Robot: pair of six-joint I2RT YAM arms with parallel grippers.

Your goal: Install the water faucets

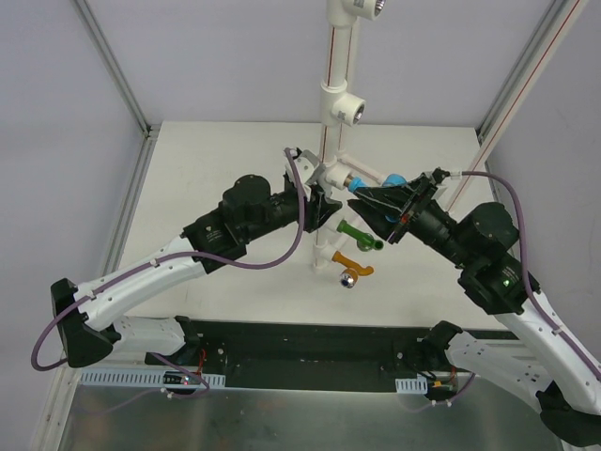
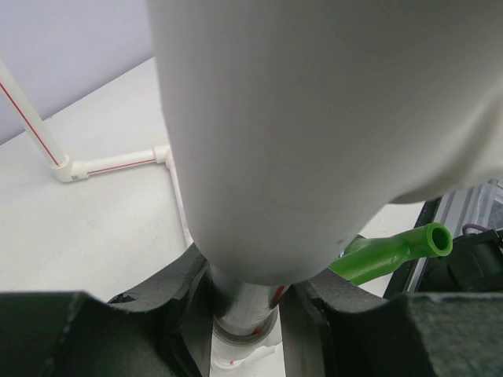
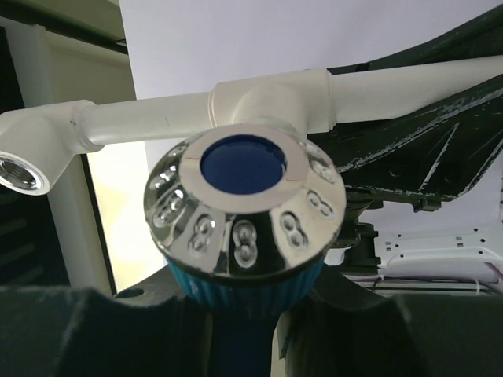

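Observation:
The blue faucet (image 1: 355, 183) projects from a socket on the white pipe frame (image 1: 334, 103). My right gripper (image 1: 362, 202) is shut on its blue body. In the right wrist view the faucet's chrome knob (image 3: 244, 236), with a dark blue cap, faces the camera above the fingers. My left gripper is around a white pipe section just below a large white fitting (image 2: 291, 141), its fingers close on both sides. The green faucet (image 1: 357, 232) and the orange faucet (image 1: 355, 265) sit lower on the frame; the green one (image 2: 393, 255) also shows in the left wrist view.
Bare sockets (image 1: 349, 108) show higher up the frame, one also in the right wrist view as an elbow opening (image 3: 20, 174). The white table (image 1: 225, 155) is clear on the left. Both arms crowd the frame's middle.

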